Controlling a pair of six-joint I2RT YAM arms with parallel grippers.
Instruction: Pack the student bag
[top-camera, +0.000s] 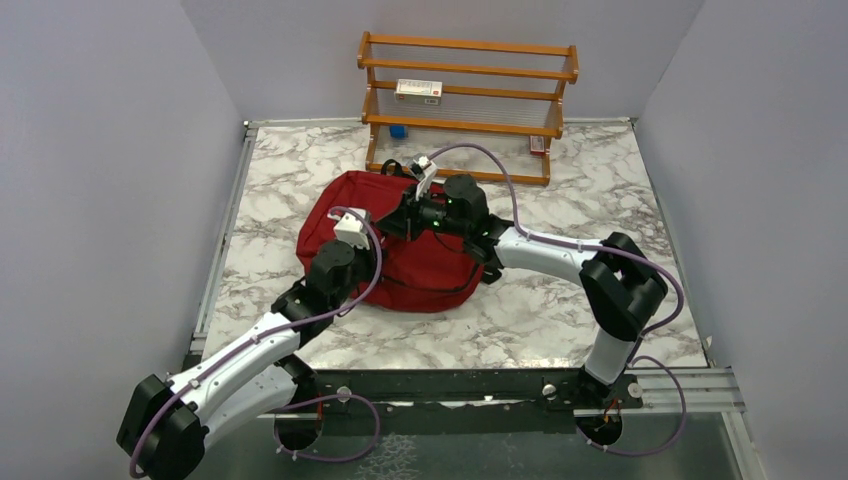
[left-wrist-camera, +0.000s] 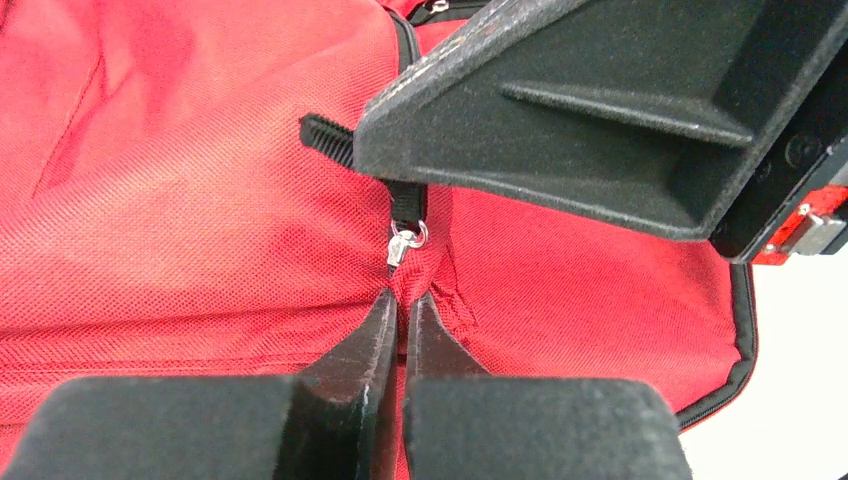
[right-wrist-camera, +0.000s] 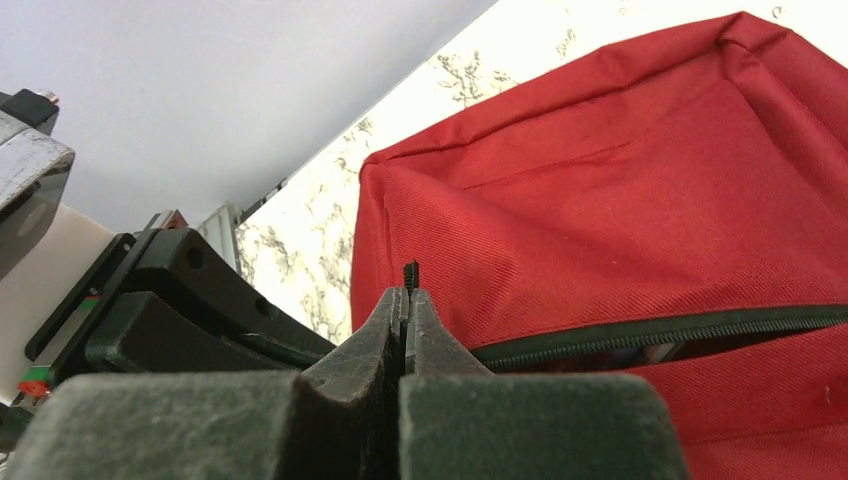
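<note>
The red bag lies on the marble table with both grippers over it. In the left wrist view, my left gripper is shut on a pinch of red fabric just below the zipper's metal slider. Above it, my right gripper's black body covers part of the bag, with the dark zipper pull at its tip. In the right wrist view, my right gripper is shut on that thin pull, whose end pokes above the fingertips. The dark zipper runs off to the right, with a narrow opening beside it.
A wooden rack stands at the back, holding a white box, a blue item and a small red box. The table is clear at the left and right of the bag. Grey walls close three sides.
</note>
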